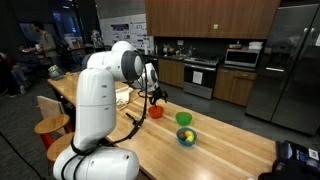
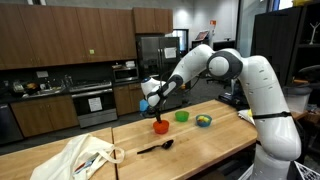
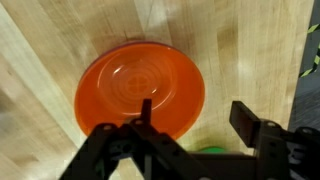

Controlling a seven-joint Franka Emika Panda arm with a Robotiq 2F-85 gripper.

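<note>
An orange-red bowl (image 3: 130,85) fills much of the wrist view, and nothing shows inside it. My gripper is over the bowl's right side, its two dark fingers apart with nothing between them. One finger (image 3: 147,110) overlaps the bowl in this view, while the other is beyond the rim, over bare wood. From the outside, the red bowl (image 1: 155,112) sits on the wooden table just below the gripper (image 1: 156,98). Whether the fingertips touch the bowl cannot be told.
A green bowl (image 1: 183,118) stands close to the red one. Nearby is a blue bowl (image 1: 186,136) holding yellow things. A dark tool (image 2: 155,146) and white cloth (image 2: 82,158) lie elsewhere on the table. The table's near right part has dark objects on it in exterior view 1.
</note>
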